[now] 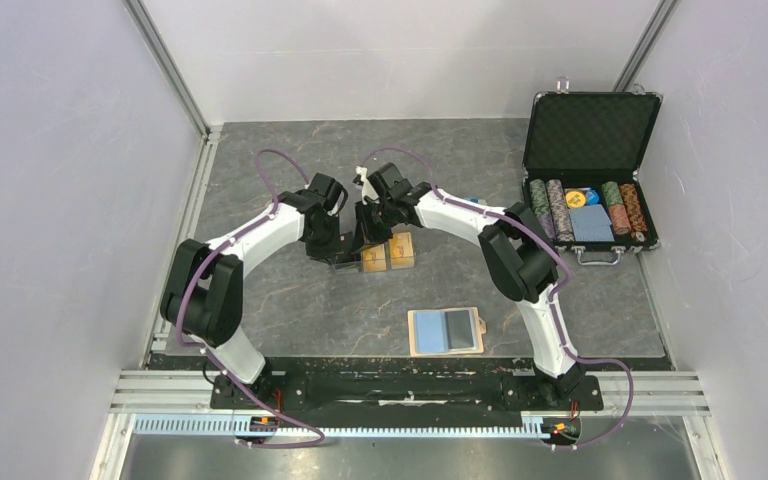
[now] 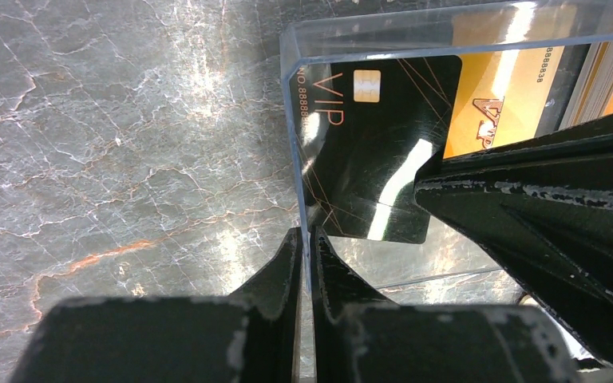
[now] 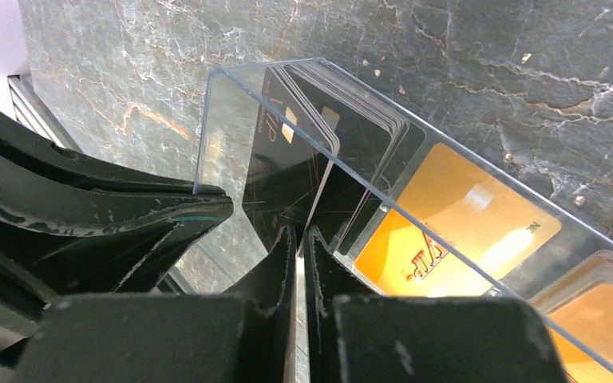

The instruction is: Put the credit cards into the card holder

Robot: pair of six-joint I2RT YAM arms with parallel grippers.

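The clear plastic card holder (image 1: 345, 266) lies mid-table under both arms. My left gripper is shut on the holder's left side wall (image 2: 294, 152). Black VIP cards lie in the leftmost compartment; in the right wrist view, several black cards (image 3: 278, 163) lean there with their pale edges fanned out. Over that compartment, the tips of my right gripper are shut beside one card's edge, with no card clearly visible between them. Gold cards (image 3: 479, 211) fill compartments to the right.
A wooden tray (image 1: 413, 332) with blue and dark card-like stacks lies near the front edge. At the back right stands an open black case (image 1: 592, 135) holding poker chips. The two arms are close together over the holder. Much of the front-left table is bare.
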